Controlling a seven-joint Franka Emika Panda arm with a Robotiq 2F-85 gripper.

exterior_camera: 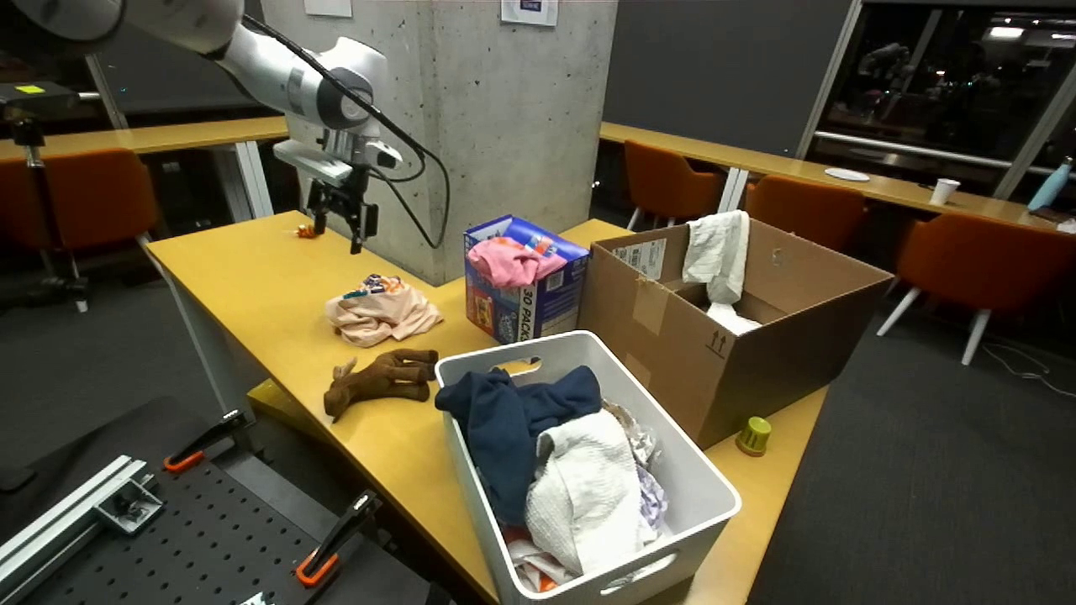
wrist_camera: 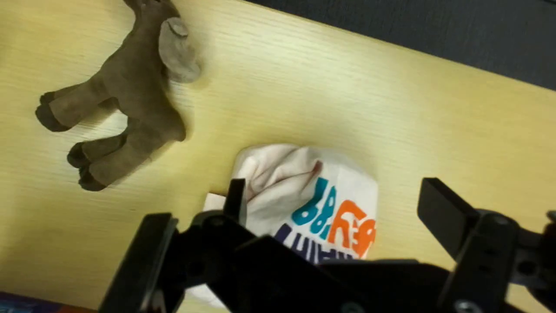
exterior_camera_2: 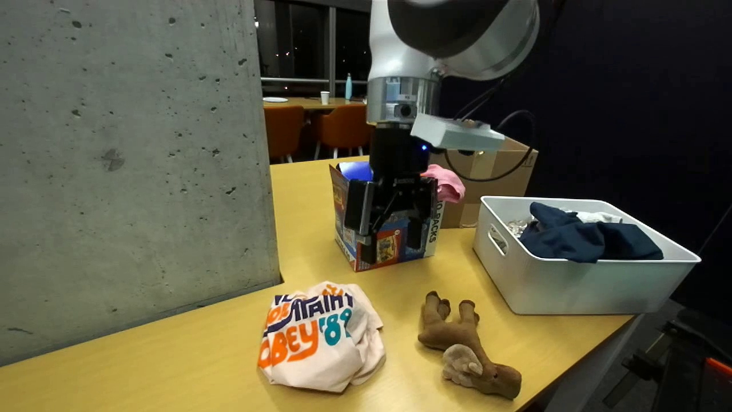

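My gripper (exterior_camera: 340, 220) hangs open in the air above the table's far part, with nothing held between its fingers. Beneath it in the wrist view lies a crumpled cream shirt (wrist_camera: 281, 193) with orange, teal and navy lettering, partly covered by the gripper's own body. The same shirt (exterior_camera_2: 321, 336) rests on the table in exterior view 2, clear of the fingers. A brown plush moose (exterior_camera: 383, 379) lies on its side beside the shirt, near the table edge; the wrist view has the moose (wrist_camera: 135, 83) at upper left.
A grey bin (exterior_camera: 721, 504) of clothes stands at the near end of the table. Behind it are an open cardboard box (exterior_camera: 656, 333) and a blue box (exterior_camera: 550, 307) topped with pink cloth. A green cup (exterior_camera: 753, 435) sits by the cardboard box. The concrete pillar (exterior_camera_2: 130, 171) borders the table.
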